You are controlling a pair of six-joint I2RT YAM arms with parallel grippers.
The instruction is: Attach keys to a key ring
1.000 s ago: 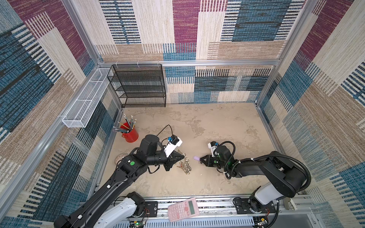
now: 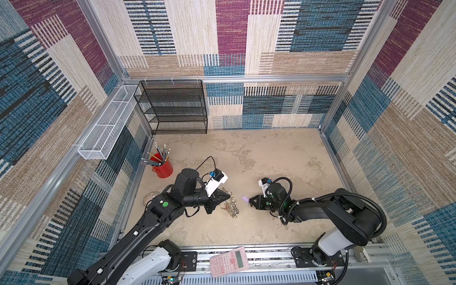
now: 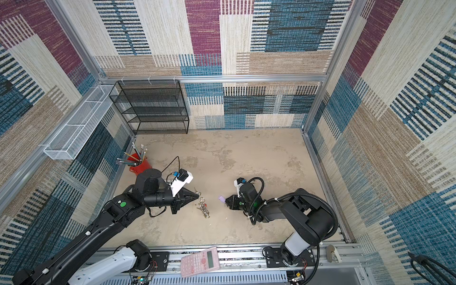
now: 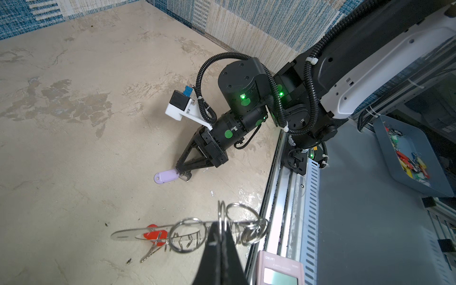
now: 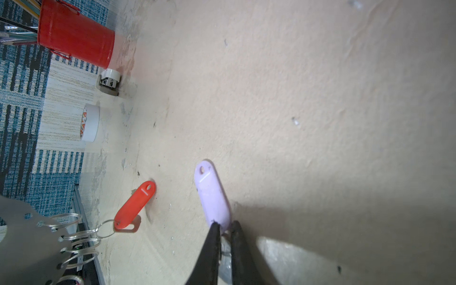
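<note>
The bunch of rings and keys hangs by my left gripper, whose fingers are shut around a thin wire ring; a red tag is among it. A lilac tag lies on the table with a metal piece at its lower end. My right gripper is down at that end, its fingertips close together at the tag and metal piece; whether they grip it is unclear.
A red pencil cup and a small white container stand at the left. A black wire shelf is at the back. A pink calculator lies at the front edge. The back table is clear.
My right gripper has shifted very slightly at the lilac tag. The left arm and the bunch look unchanged.
</note>
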